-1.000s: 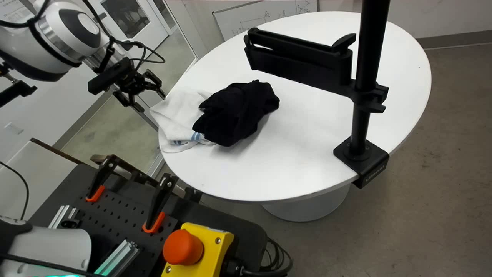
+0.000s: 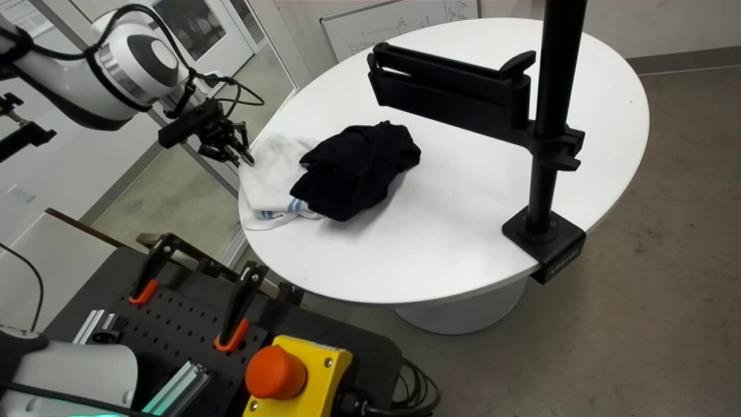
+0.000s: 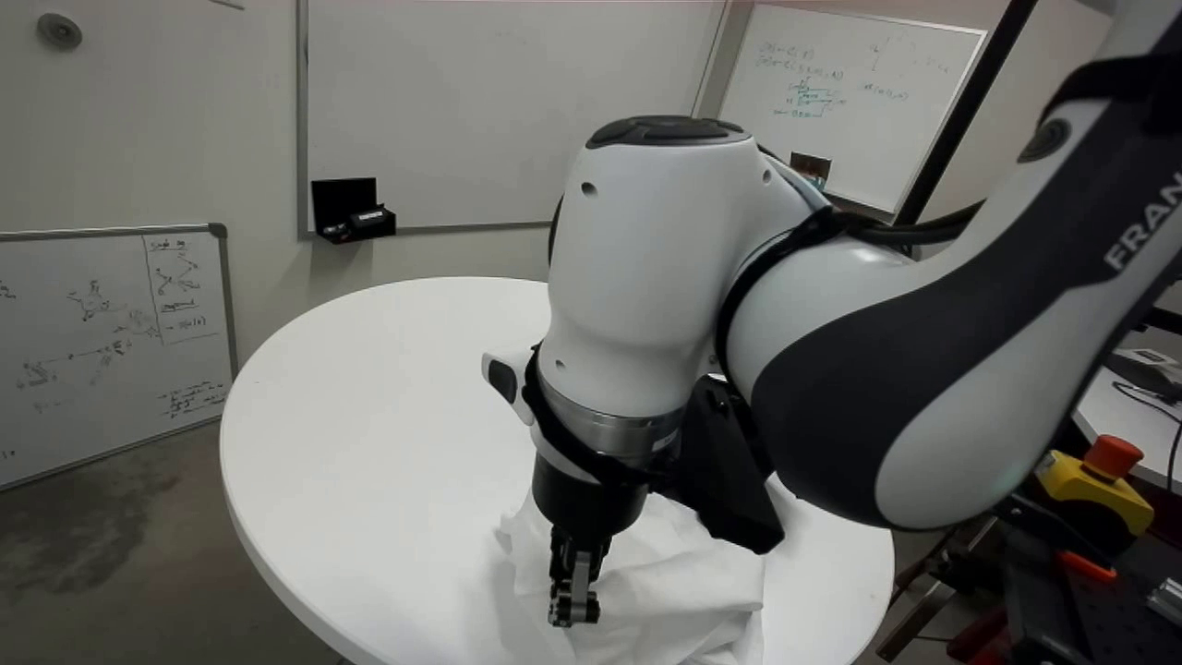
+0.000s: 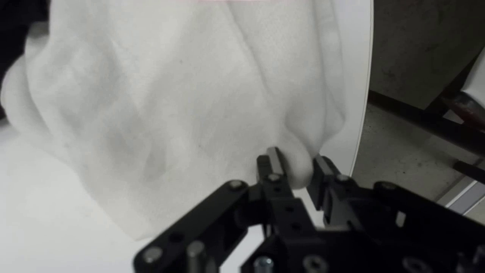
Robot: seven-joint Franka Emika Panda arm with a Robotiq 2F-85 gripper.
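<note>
A white towel with blue stripes lies rumpled at the left rim of the round table. On its right part rests a bunched black cloth. My gripper is at the towel's outer edge. In the wrist view, a raised fold of the white towel stands between the two fingertips, and the gripper is part open around it. The fingers have a small gap, largely filled by cloth; whether both press on it is hard to tell. In the second exterior view the arm hides much of the towel.
The white table is bare in its middle and front. A black post with a clamped arm stands at its right edge. A yellow box with an orange button sits on the dark bench in front.
The gripper has moved right to the towel's edge, and its fingers have drawn much closer together. The towel's outer corner has been pulled inward and gathered. The black cloth has stayed put.
</note>
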